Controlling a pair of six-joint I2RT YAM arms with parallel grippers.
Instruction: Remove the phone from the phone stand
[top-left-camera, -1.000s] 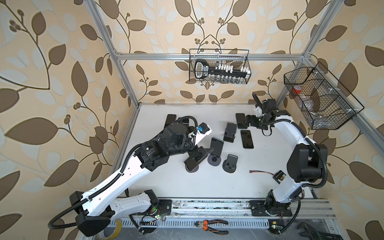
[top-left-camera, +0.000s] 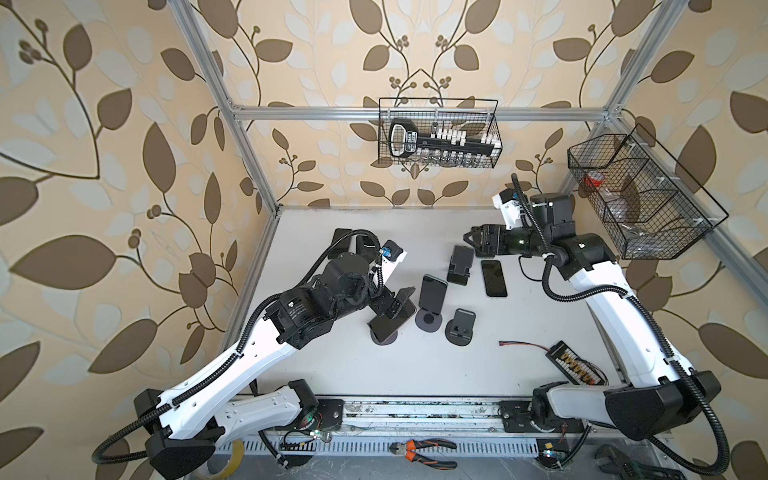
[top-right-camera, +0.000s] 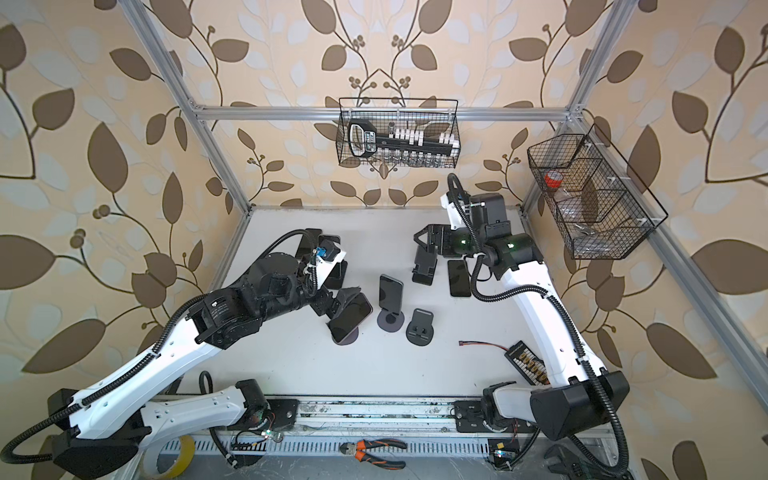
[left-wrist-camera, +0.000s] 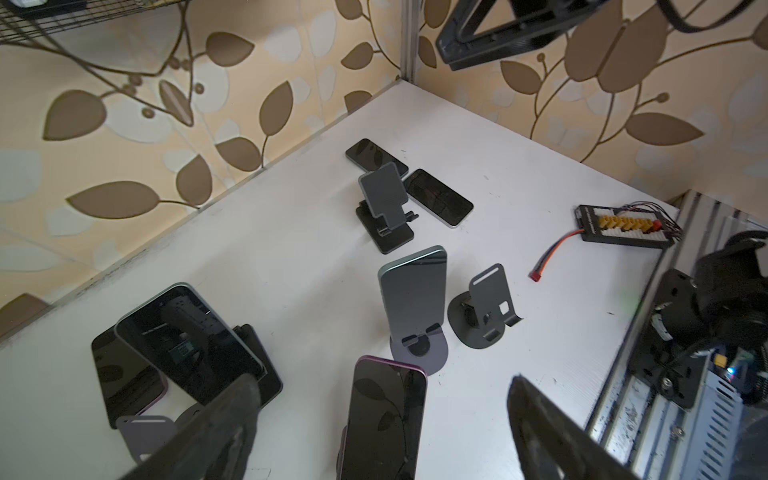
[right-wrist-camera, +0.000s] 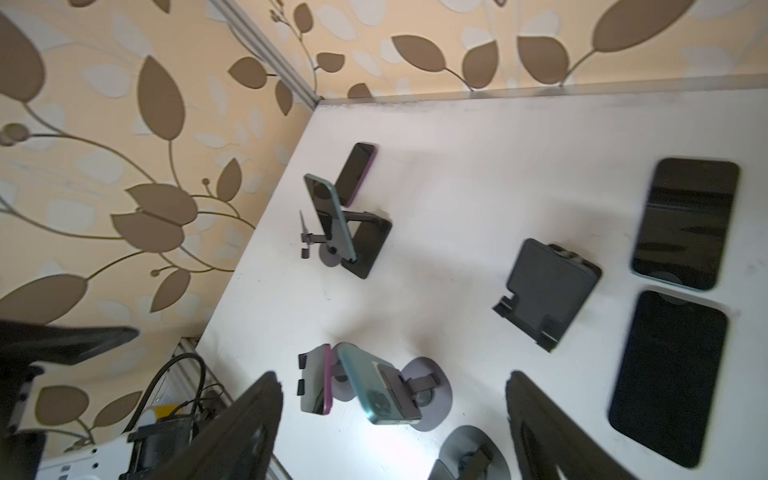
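A phone with a purple edge (left-wrist-camera: 388, 412) leans on a stand at the front left of the table. My left gripper (top-left-camera: 397, 305) is over it, fingers (left-wrist-camera: 228, 428) spread and clear of it in the left wrist view. Beside it, a teal-edged phone (left-wrist-camera: 416, 294) rests on a round-based stand (left-wrist-camera: 432, 352). At the back left another phone (left-wrist-camera: 190, 344) sits on a stand (left-wrist-camera: 260, 364). High above the back right hangs my right gripper (top-left-camera: 470, 240), open and empty. Two phones (right-wrist-camera: 668, 376) lie flat there, near an empty black stand (right-wrist-camera: 552, 292).
An empty round-based stand (top-left-camera: 460, 326) is at the front middle. Another dark phone (right-wrist-camera: 356, 172) lies flat at the back left. A board with a red cable (top-left-camera: 574, 364) is at the right edge. The back middle of the table is clear.
The right arm has lifted and swung, its gripper now further left and higher than before, covering one of the back-right phones in the top left view. The left gripper has shifted slightly left; the phones stay put.
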